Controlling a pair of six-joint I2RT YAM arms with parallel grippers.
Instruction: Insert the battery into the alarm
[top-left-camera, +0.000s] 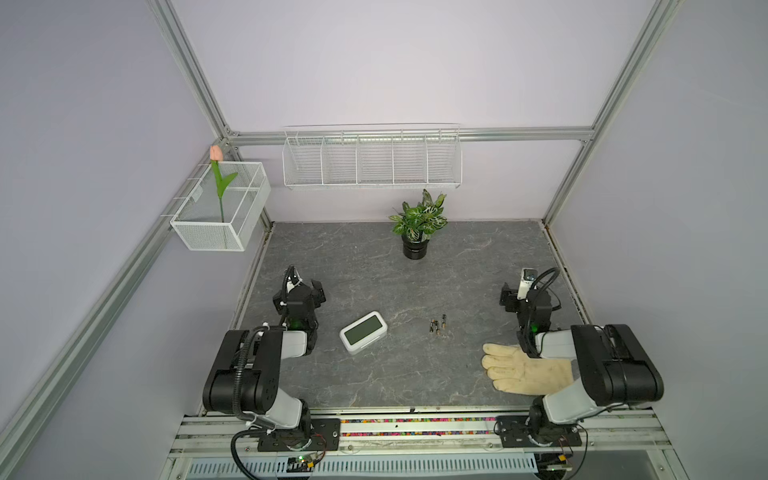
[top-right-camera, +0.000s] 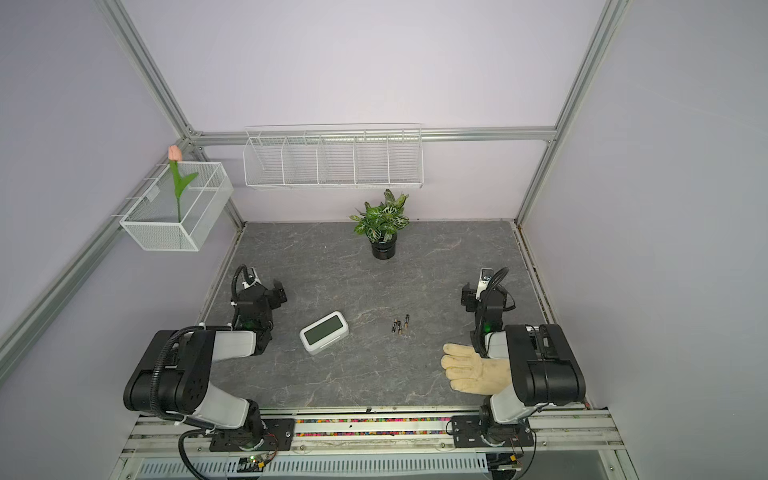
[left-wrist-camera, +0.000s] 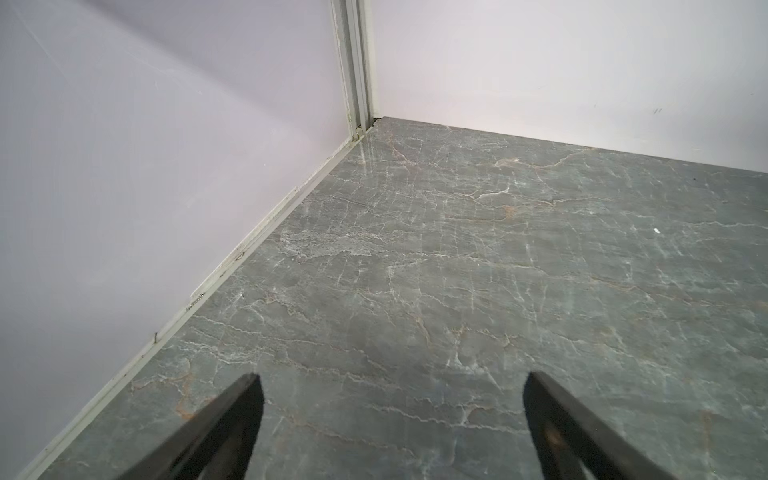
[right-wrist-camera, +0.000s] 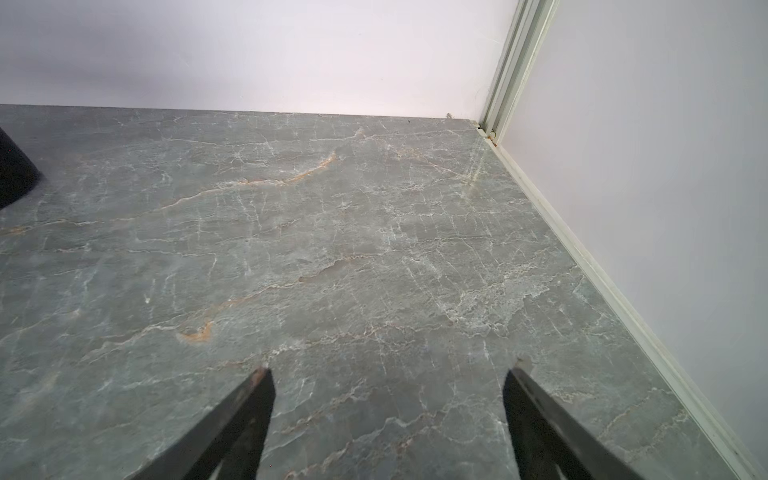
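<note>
A white alarm clock (top-left-camera: 363, 331) with a dark green screen lies on the grey table, left of centre. Several small batteries (top-left-camera: 437, 325) lie loose to its right, near the middle; their details are too small to tell. My left gripper is at the left of the table, behind and left of the clock, open with nothing between its fingers. My right gripper is at the right, beyond the batteries, also open and empty. Neither touches the clock or the batteries.
A potted plant (top-left-camera: 415, 247) stands at the back middle. A beige glove (top-left-camera: 520, 369) lies at the front right under the right arm. White wire baskets (top-left-camera: 372, 160) hang on the back and left walls, one with a tulip. The table's middle is mostly clear.
</note>
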